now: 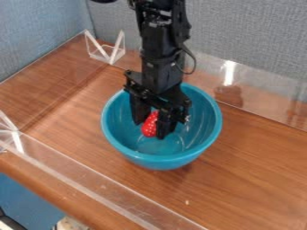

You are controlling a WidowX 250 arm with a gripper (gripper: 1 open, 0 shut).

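The black arm reaches down from the top of the view into a blue bowl (178,154) on the wooden table. My gripper (157,117) is low inside the bowl, shut on a red object (150,128) that is partly hidden by the fingers. I cannot make out what the red object is, nor whether it rests on the bowl's floor.
A small clear plastic stand (103,49) is at the back left. Clear plastic strips run along the back and front-left edges of the table (240,189). The wood to the right and left of the bowl is clear. Grey walls stand behind.
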